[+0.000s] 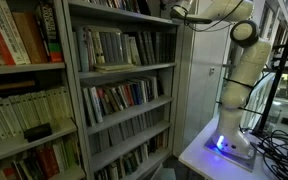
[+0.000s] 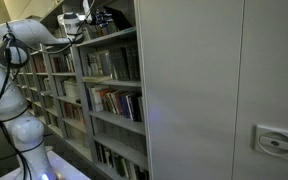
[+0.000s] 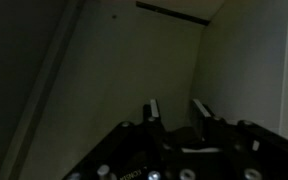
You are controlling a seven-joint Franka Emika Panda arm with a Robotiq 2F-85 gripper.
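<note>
My gripper shows at the bottom of the dim wrist view, its two fingers apart and nothing visible between them. In exterior view 1 the gripper (image 1: pixel 172 12) is at the top edge, near the upper right end of the tall bookshelf (image 1: pixel 80 100); its fingers are too small to make out there. Exterior view 2 has the gripper (image 2: pixel 96 18) high up, close to the top shelf. A pale flat shape (image 1: pixel 164 173) lies low at the foot of the bookshelf; whether it is a book is unclear.
Rows of books (image 1: pixel 122 97) fill several shelves. A white table (image 1: pixel 209 160) carries the arm's base (image 1: pixel 234 143). Loose black cables (image 1: pixel 281 150) lie right of the base. In exterior view 2 a wide pale panel (image 2: pixel 199 100) stands right of the shelves.
</note>
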